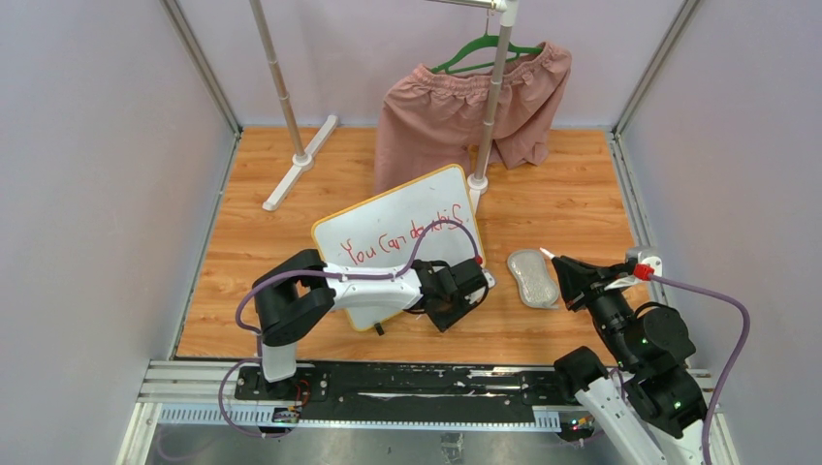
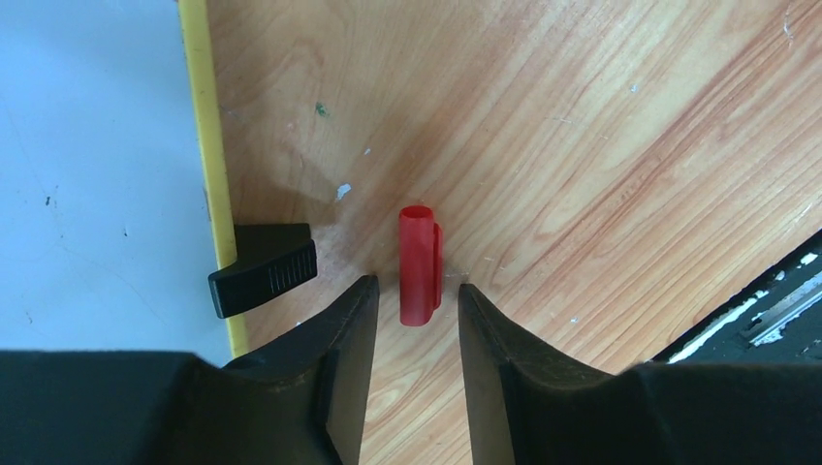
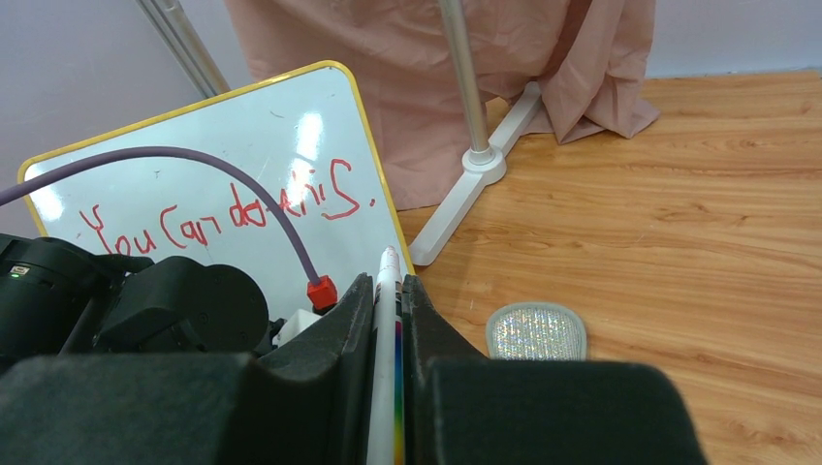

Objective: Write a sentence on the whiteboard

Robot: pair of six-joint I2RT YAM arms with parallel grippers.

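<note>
The whiteboard [image 1: 368,232] [image 3: 291,126] stands tilted, with red handwriting reading roughly "You Can do this.", partly hidden by my left arm and cable. In the left wrist view a red marker cap [image 2: 418,266] lies on the wood between the fingertips of my left gripper, which stands part open beside it, not visibly gripping. My right gripper [image 1: 564,263] is shut on a white pen [image 3: 385,368], tip pointing up in the right wrist view.
A pale mesh-textured pad [image 1: 533,279] [image 3: 536,331] lies right of the board. Behind are a clothes rack [image 1: 492,97] and pink shorts [image 1: 426,126]. Bare wood [image 1: 572,194] is clear at the right rear. A black board foot [image 2: 267,271] sits near the cap.
</note>
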